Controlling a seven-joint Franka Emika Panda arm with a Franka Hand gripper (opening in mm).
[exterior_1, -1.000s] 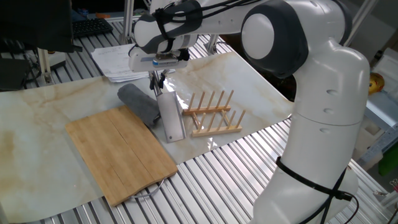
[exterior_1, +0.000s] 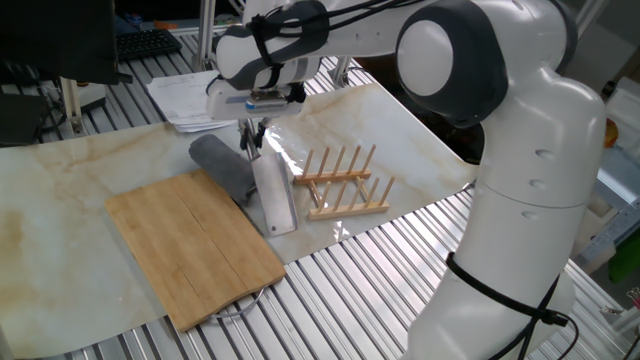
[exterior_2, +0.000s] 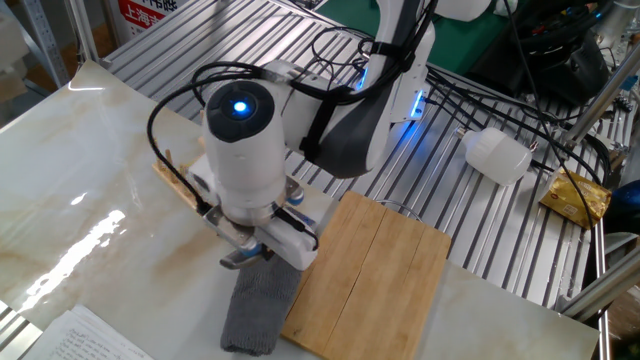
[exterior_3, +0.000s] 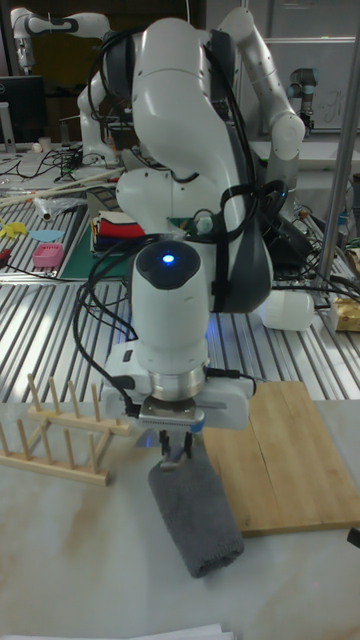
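A metal cleaver shows its broad blade in exterior view 1, between the grey rolled towel and the wooden rack. Its handle reaches up between the fingers of my gripper, which looks shut on it. Whether the blade's lower end touches the table, I cannot tell. In exterior view 3 the gripper is above the far end of the grey towel, and most of the blade is hidden. The hand covers the fingers in exterior view 2. A wooden peg rack stands close to the blade on the right.
A wooden cutting board lies flat beside the towel. Papers rest behind the hand. The marble-patterned sheet is clear at far left. A white rounded object and a yellow packet sit on the slatted table.
The arm's elbow has shifted slightly to the right in exterior view 1. The hand and the cleaver have moved very slightly down in the picture. Towel, board and rack are unmoved.
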